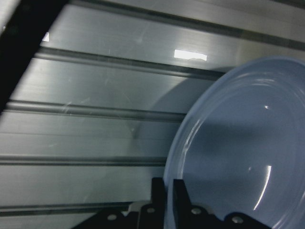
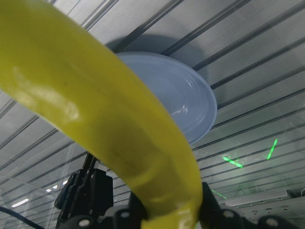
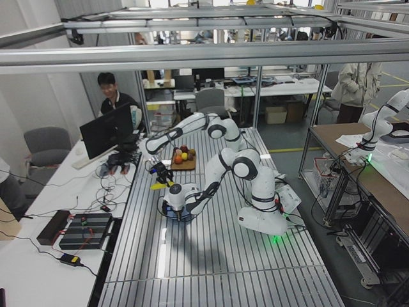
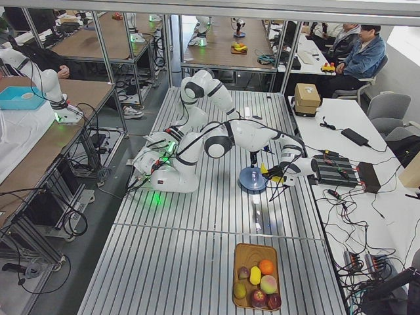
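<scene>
A blue plate [image 4: 252, 180] rests on the slatted metal bed. In the left wrist view its rim runs between the closely set fingertips of my left gripper; I cannot tell whether they grip it. My right gripper is shut on a yellow banana [image 2: 95, 100], held above and to the side of the plate [image 2: 190, 109], filling much of that wrist view. A wooden tray [image 4: 239, 256] of assorted fruit [image 4: 255, 275] sits apart on the bed.
A long white table [image 3: 38, 268] with monitor, power units and cables borders the bed [image 3: 211, 281]. A person sits behind it. The bed's other end is clear.
</scene>
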